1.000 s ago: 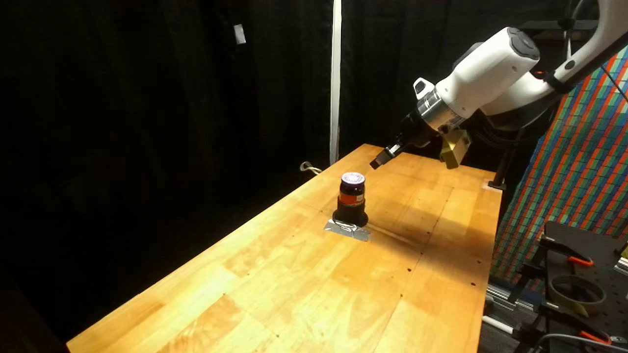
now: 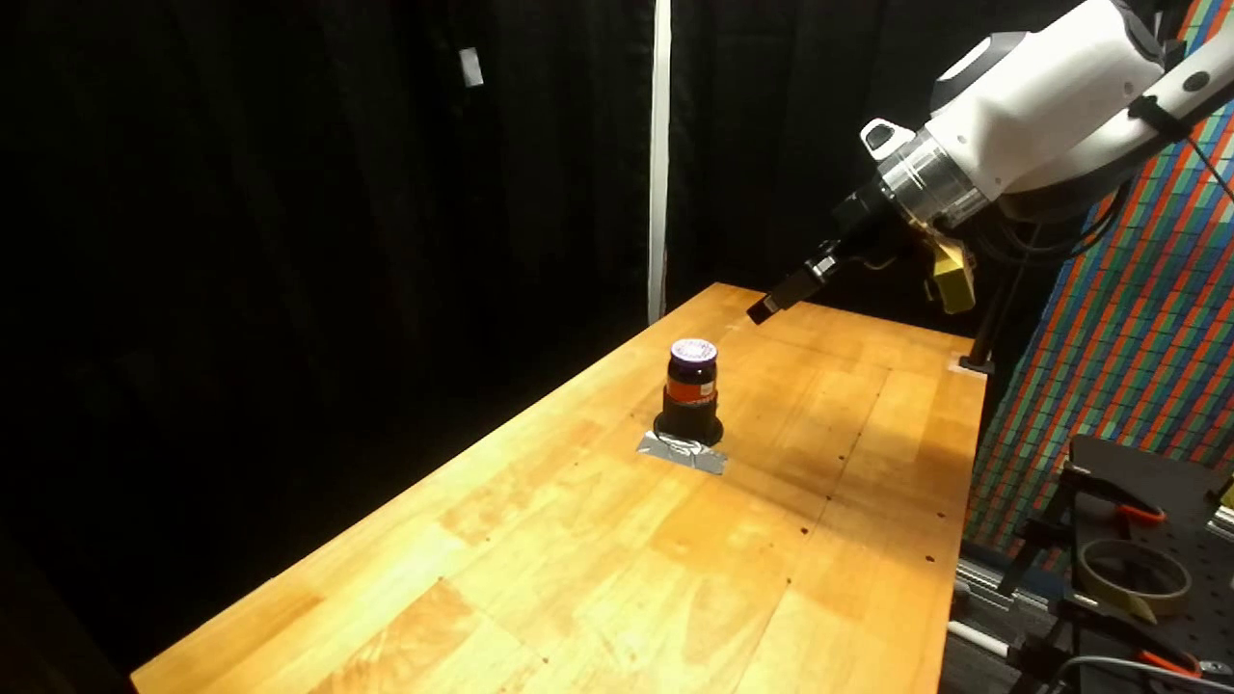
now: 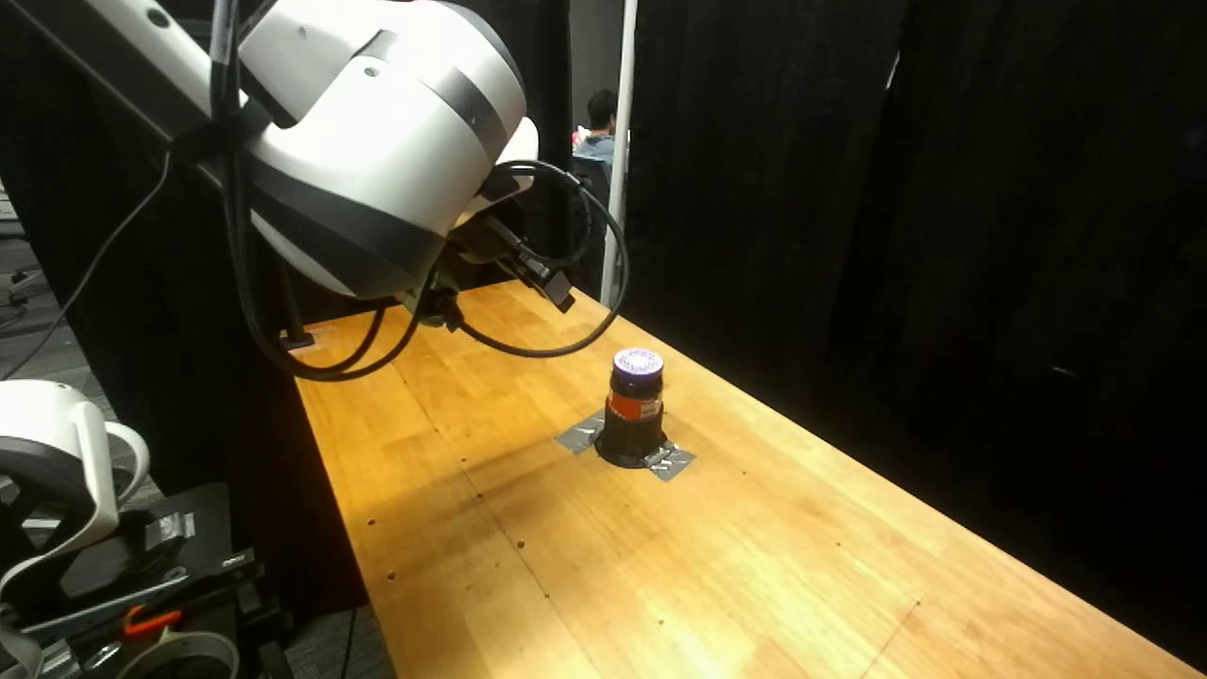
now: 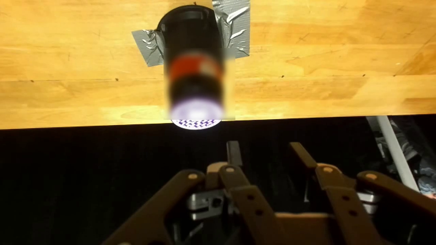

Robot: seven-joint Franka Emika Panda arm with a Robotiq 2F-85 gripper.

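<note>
A dark jar (image 2: 691,383) with an orange label stands upright in a black holder (image 3: 628,439) on the table. Its white lid (image 3: 638,363), patterned in purple, is on top. Grey tape strips (image 4: 237,28) lie on either side of the holder's base. Up and behind the jar, toward the table's far end, hangs my gripper (image 2: 764,310), clear of the jar and tabletop. Its two fingers (image 4: 234,153) stand apart in the wrist view, so it is open and empty. The jar (image 4: 195,67) appears there above and left of the fingers, partly blurred.
The wooden table (image 2: 555,555) is otherwise bare, with free room all round the jar. Black curtains (image 2: 347,231) hang beyond one long edge. A dark side stand (image 2: 1140,509) with a tape roll and clamps is off the other edge.
My arm and gripper have risen and drawn back, away from the jar. The jar stands where it was. A pale loop beyond the table's edge no longer shows.
</note>
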